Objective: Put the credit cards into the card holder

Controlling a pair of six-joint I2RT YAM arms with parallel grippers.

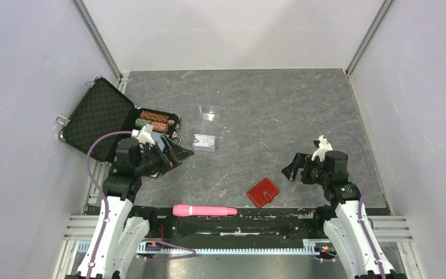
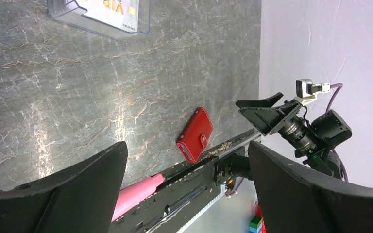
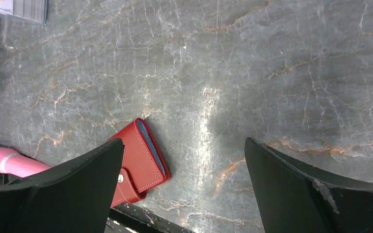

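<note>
A red leather card holder [image 1: 262,192] with a snap strap lies shut near the front edge of the table, also seen in both wrist views [image 2: 194,133] [image 3: 139,158]. A clear plastic box [image 1: 207,116] at the middle left holds white cards [image 1: 204,141], the top one printed "VIP" in the left wrist view. My left gripper [image 1: 176,154] stands open beside the box, nothing between its fingers. My right gripper [image 1: 293,168] is open and empty above the right of the table, to the right of the card holder.
An open black case [image 1: 93,116] with chip stacks sits at the back left, partly behind my left arm. A pink cylinder [image 1: 203,210] lies along the front edge. The back and right of the table [image 1: 284,104] are otherwise clear, bounded by walls.
</note>
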